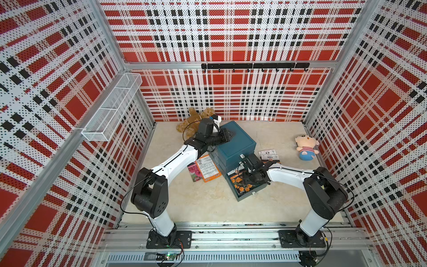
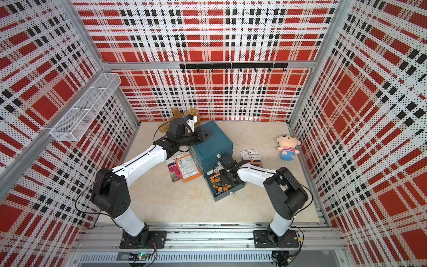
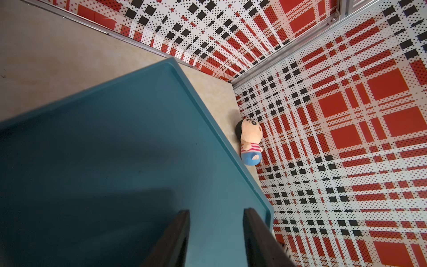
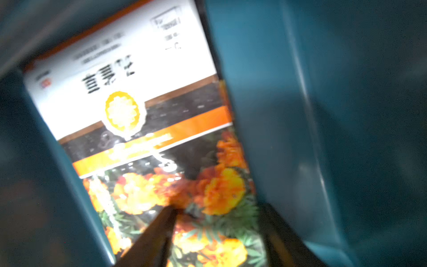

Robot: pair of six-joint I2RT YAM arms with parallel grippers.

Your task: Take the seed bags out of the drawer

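The blue drawer cabinet (image 1: pixel 233 144) has its lower drawer (image 1: pixel 240 199) pulled out. A seed bag with orange marigolds (image 4: pixel 146 187) lies in it, face up. Over this bag my right gripper has its fingers apart, the bag's lower part showing in the gap; whether they touch it cannot be seen. On the cabinet's top rests or hovers my left gripper, its fingers a little apart with only the blue lid visible behind them. Left of the cabinet, an orange-edged bag (image 1: pixel 208 168) and a pink bag (image 1: pixel 194 172) lie on the table; another bag (image 1: pixel 268 154) is at its right.
A brown plush toy (image 1: pixel 189 126) sits behind the left arm. Far right on the table is a doll in striped clothes (image 1: pixel 306 147). A white wire basket (image 1: pixel 113 106) hangs on the left wall. The table front (image 1: pixel 213 211) is clear.
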